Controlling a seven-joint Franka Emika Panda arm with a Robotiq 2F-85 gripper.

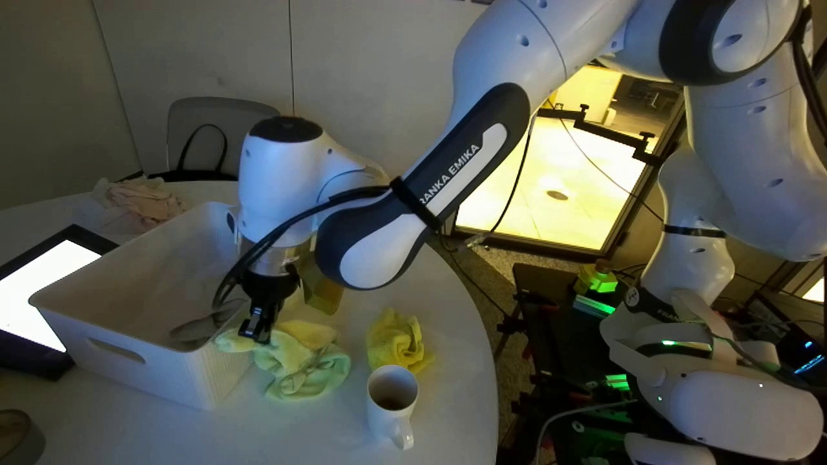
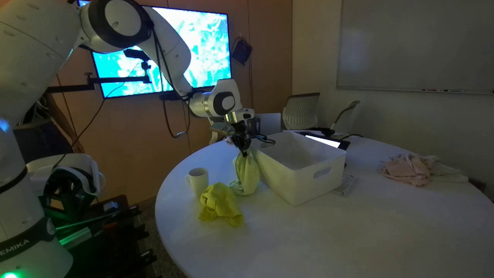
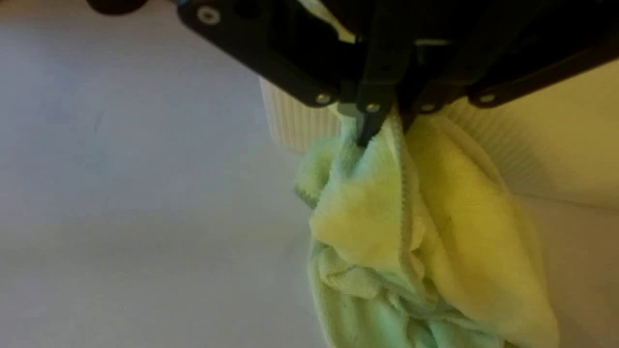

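A pale yellow-green cloth hangs from my gripper, which is shut on it beside the long wall of a white bin. In the wrist view the fingertips pinch folds of the cloth, and its lower part spreads out below. Seen in exterior view 2, the cloth drapes down in front of the bin, its lower end close to the table; whether it touches cannot be told. Inside the bin lies a greyish cloth.
A brighter yellow cloth lies crumpled near a white mug. Pink and white cloths rest beyond the bin. Next to the bin is a lit screen. The table has free room in exterior view 2's foreground.
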